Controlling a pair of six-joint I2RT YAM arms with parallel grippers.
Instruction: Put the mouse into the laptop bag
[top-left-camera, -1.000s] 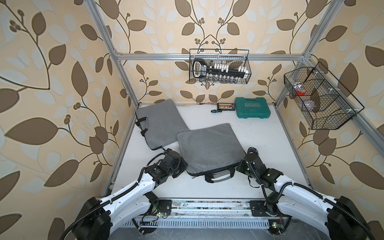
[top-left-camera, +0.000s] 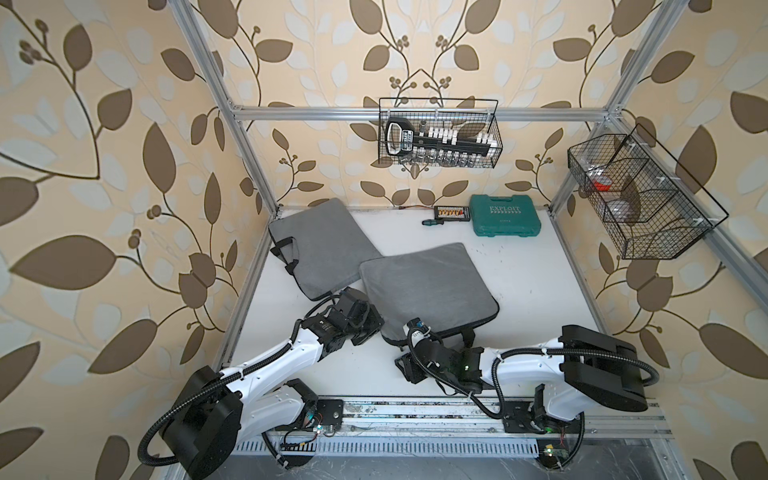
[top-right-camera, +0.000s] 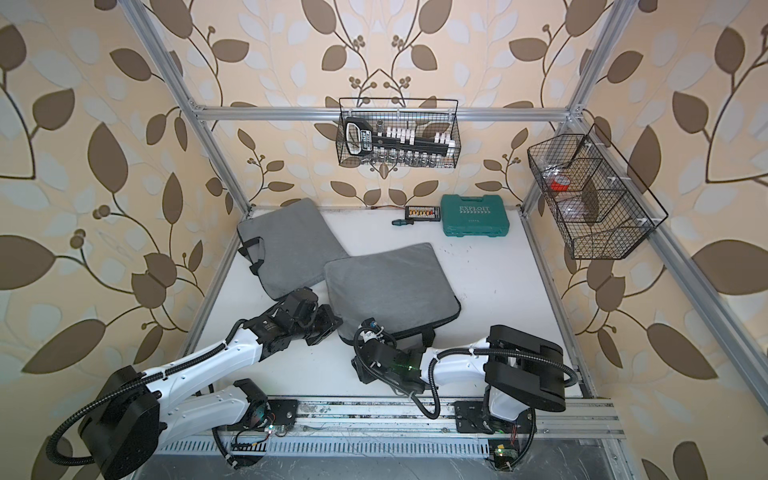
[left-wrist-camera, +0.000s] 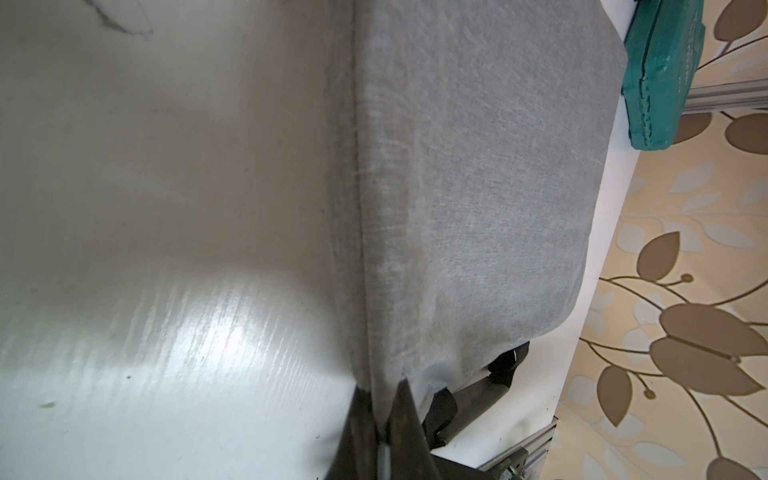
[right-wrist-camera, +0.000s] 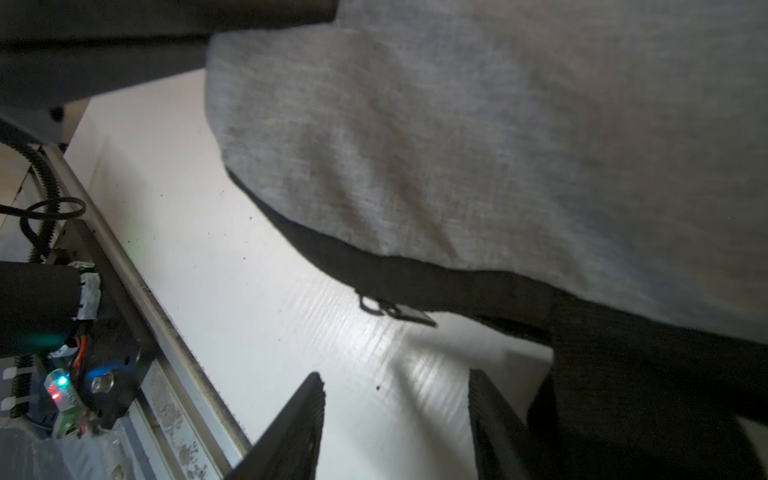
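Observation:
Two grey laptop bags lie on the white table: one at the back left (top-left-camera: 320, 240), one at the front centre (top-left-camera: 428, 284), with black trim and zipper pull (right-wrist-camera: 392, 310). My left gripper is shut on the edge of the centre bag's grey fabric at its near left side. My right gripper is part open, low at that bag's front edge beside the zipper, with nothing between its fingers. I cannot identify a mouse in these views.
A green case (top-left-camera: 505, 214), a small tool set (top-left-camera: 451, 213) and a screwdriver (top-left-camera: 432, 222) stand at the back. Wire baskets (top-left-camera: 440, 136) hang on the back and right rails. The table's right side is clear.
My right arm has swung leftward along the centre bag's front edge. My left gripper has moved slightly back and right, and that bag has shifted slightly towards the back right.

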